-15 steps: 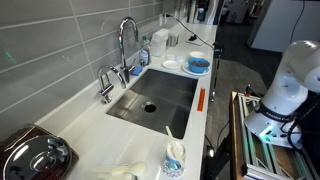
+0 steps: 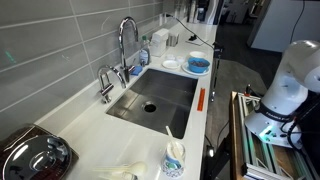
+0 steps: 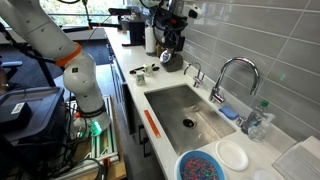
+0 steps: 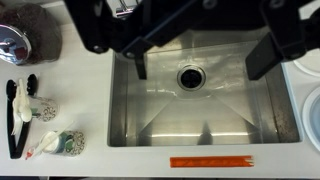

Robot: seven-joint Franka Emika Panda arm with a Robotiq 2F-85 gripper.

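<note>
My gripper is open above the sink, its dark fingers (image 4: 262,60) spread wide with nothing between them in the wrist view. In exterior view 2 the gripper (image 3: 174,38) hangs high over the counter, near the tiled wall. Below it lies the empty steel sink (image 4: 200,112) with a round drain. On the counter along the sink's front edge rests a flat orange-red strip (image 4: 211,161). A patterned cup (image 2: 173,160) holding a white utensil stands at the near end of the counter. Exterior view 1 does not show the gripper.
A blue bowl (image 3: 200,167) with reddish contents and a white plate (image 3: 231,153) stand past one end of the sink. The tall faucet (image 2: 124,42) and soap bottles (image 2: 144,52) line the wall side. A dark lidded pot (image 2: 37,156) occupies the near left corner.
</note>
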